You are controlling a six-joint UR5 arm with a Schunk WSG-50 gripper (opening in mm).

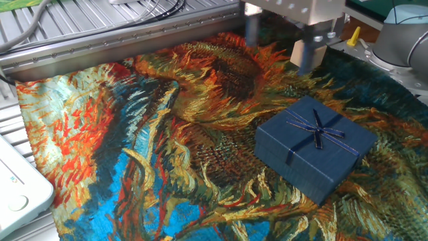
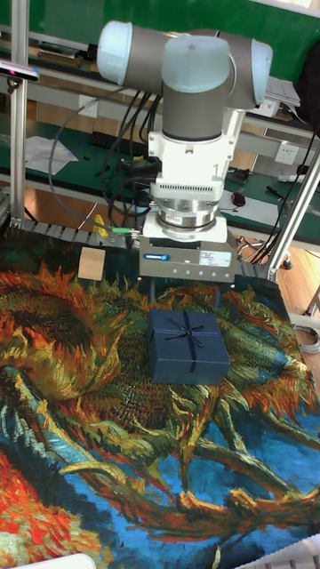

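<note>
A dark blue gift box (image 1: 314, 144) with a ribbon bow on its lid rests closed on the patterned cloth (image 1: 221, 147). A small plain wooden block (image 1: 319, 53) lies farther back in exterior view 2, partly covered by one finger. From exterior view 3 the block (image 2: 92, 264) is left of the arm, clear of the gripper. My gripper (image 1: 278, 57) hangs over the cloth behind the box (image 2: 189, 358), its fingers wide apart and nothing visible between them. The fingers' lower ends are hidden behind the box in exterior view 3.
A metal rail (image 1: 120, 53) borders the cloth at the back left in exterior view 2. A white device (image 1: 23, 177) stands at the left edge. The cloth left of the box is bare, with some wrinkles.
</note>
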